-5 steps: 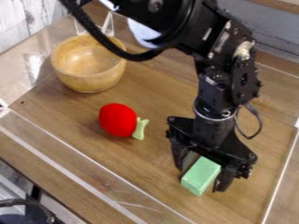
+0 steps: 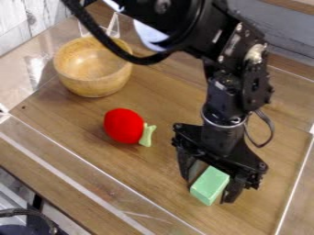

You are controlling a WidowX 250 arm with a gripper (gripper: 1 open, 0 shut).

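My gripper [image 2: 218, 178] is low over the right front of the wooden table, its fingers down on either side of a light green block [image 2: 208, 187]. The block lies tilted on the table, partly covered by the black gripper body. Whether the fingers press on it is hard to see. A red round object [image 2: 123, 126] with a pale green piece at its right side lies to the left of my gripper.
A wooden bowl [image 2: 92, 73] stands at the back left. The table [image 2: 86, 138] has free room in front of the bowl and left of the red object. A wall runs along the back.
Over the last second my gripper has shifted very slightly around the green block. The red object and bowl stay put.
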